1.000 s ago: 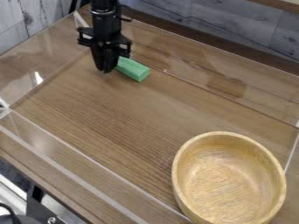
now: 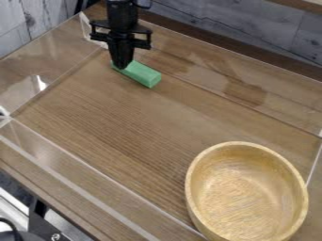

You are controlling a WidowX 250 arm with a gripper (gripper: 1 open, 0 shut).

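My black gripper (image 2: 120, 49) hangs at the top centre of the camera view, just above and behind a small green block (image 2: 138, 75) lying on the wooden table (image 2: 138, 160). Whether its fingers are open or shut cannot be told at this size. The block's near left end is close below the fingertips.
A large pale wooden bowl (image 2: 246, 188) fills the lower right. The table around the block and to the left is clear. A pale grey wooden wall lies beyond the table's edge at the top left, and darker surroundings at the lower left.
The gripper has moved slightly to the right and upward in view. The green block has stayed in place, still lying on the table.
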